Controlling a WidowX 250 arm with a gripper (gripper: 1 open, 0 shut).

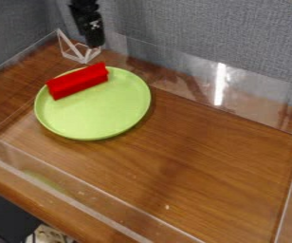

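Observation:
My black gripper point(93, 34) hangs at the top left, in front of the grey wall and above the far left corner of the table, open as far as its small shape shows. Below it a clear plastic piece point(78, 52) is at the back corner. A red block point(77, 81) lies on the left part of a green plate point(98, 114), below the gripper and apart from it.
The wooden table point(206, 176) is clear to the right and front of the plate. Transparent walls edge it, with grey backdrop behind. Dark objects are partly visible at the bottom left corner.

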